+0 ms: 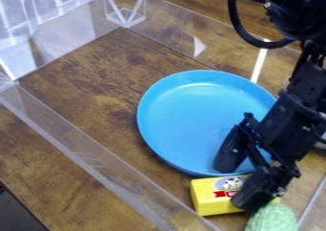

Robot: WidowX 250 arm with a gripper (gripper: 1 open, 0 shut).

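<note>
A blue plate [189, 114] lies on the wooden surface, partly covered on its right by my black gripper [249, 163]. Below the plate, at the lower right, a yellow box [219, 194] with a printed label lies under and against the gripper's dark fingers. A green textured object [273, 220] sits at the bottom edge beside the box. The fingers are dark and overlapping, so whether they are open or shut on the box cannot be told.
Clear plastic walls [95, 155] border the wooden area [90, 77]. The left part of the wood is bare. A white patterned cloth [38, 15] is at the upper left.
</note>
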